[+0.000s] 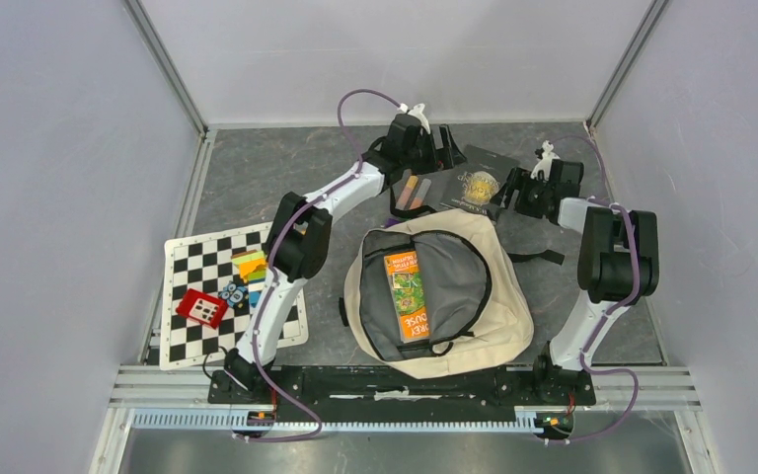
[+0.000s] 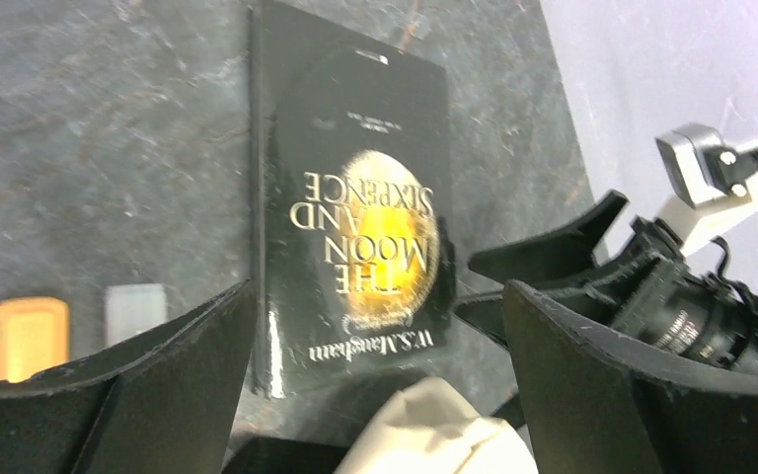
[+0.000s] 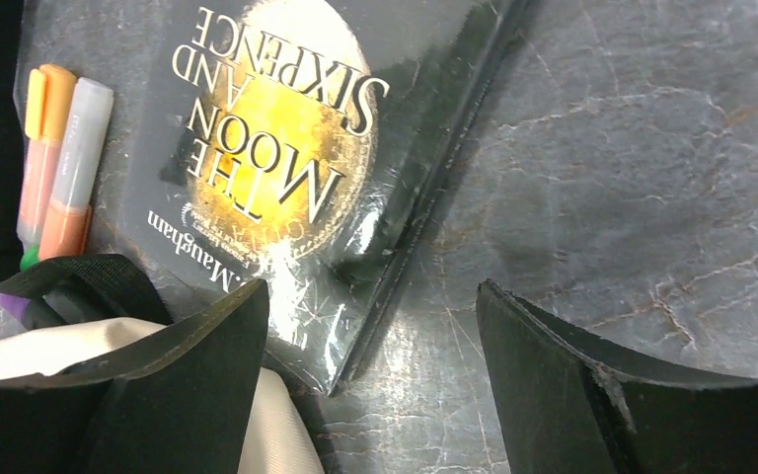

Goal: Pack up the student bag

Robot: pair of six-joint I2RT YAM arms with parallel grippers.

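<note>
The black book "The Moon and Sixpence" (image 1: 479, 179) (image 2: 355, 247) (image 3: 276, 158) lies flat at the back right. My open left gripper (image 1: 446, 150) hangs over its left part, holding nothing. My right gripper (image 1: 511, 190) stands open at its right edge, empty. The cream and grey bag (image 1: 503, 316) lies open at the front centre, an orange book (image 1: 405, 291) inside it. Two markers (image 3: 89, 148) lie left of the black book beside a black strap (image 3: 0, 178).
A checkered board (image 1: 197, 336) at the left carries a red case (image 1: 200, 307) and several small colourful items. Walls enclose the table at the back and sides; the back left is clear.
</note>
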